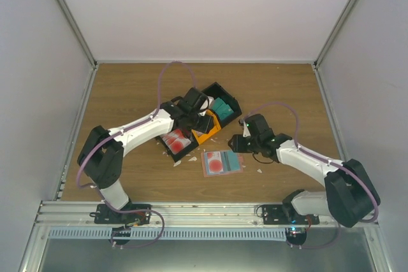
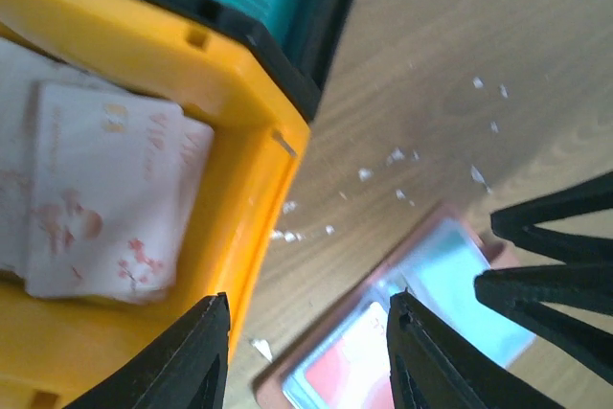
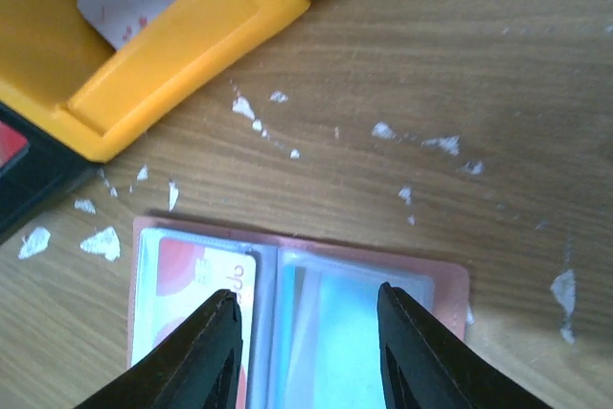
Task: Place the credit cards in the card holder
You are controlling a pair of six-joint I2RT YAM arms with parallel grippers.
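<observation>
The pink-edged card holder (image 1: 222, 171) lies on the front middle of the table, with a red-and-white card (image 3: 182, 313) in its left pocket and a clear blue pocket (image 3: 354, 323) at right. White cards (image 2: 101, 193) lie in the yellow compartment (image 2: 244, 227) of the dark case behind it. My left gripper (image 1: 207, 123) hangs over that compartment, fingers apart with nothing visible between them. My right gripper (image 1: 236, 144) stands open over the holder's right pocket, its fingers spread across it in the right wrist view.
The dark case (image 1: 231, 109) also holds teal cards (image 1: 222, 107) at back right and red cards at front left. White flakes dot the wooden table. The right and back areas of the table are clear; the arms are close together near the middle.
</observation>
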